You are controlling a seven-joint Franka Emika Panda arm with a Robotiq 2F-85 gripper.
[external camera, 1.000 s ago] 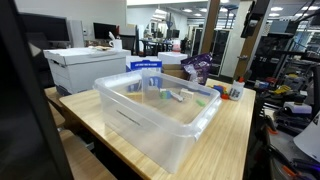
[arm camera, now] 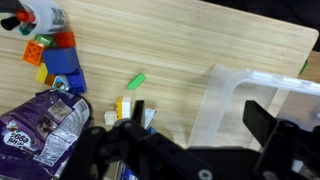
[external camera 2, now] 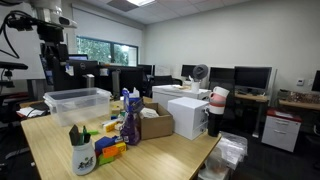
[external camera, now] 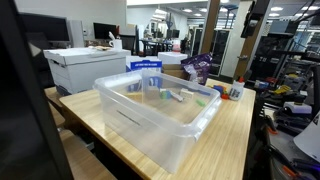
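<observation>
High above the table, my gripper is open, its two dark fingers wide apart with nothing between them in the wrist view. The clear plastic bin (external camera: 160, 131) stands on the wooden table, and in the wrist view its near wall (arm camera: 212, 107) runs below the gap between my fingers. A small green piece (arm camera: 136, 81) lies on bare wood to the left. Further left are a blue block (arm camera: 62, 60) and a purple snack bag (arm camera: 45, 133). Part of the scene at the bottom is hidden by the gripper.
A white cup with markers (external camera 2: 83, 157), a cardboard box (external camera 2: 157, 125) and a white box (external camera 2: 187, 118) share the tabletop. Bare wood (arm camera: 190, 40) shows at the top middle of the wrist view. A dark panel (external camera: 25, 110) stands at the left.
</observation>
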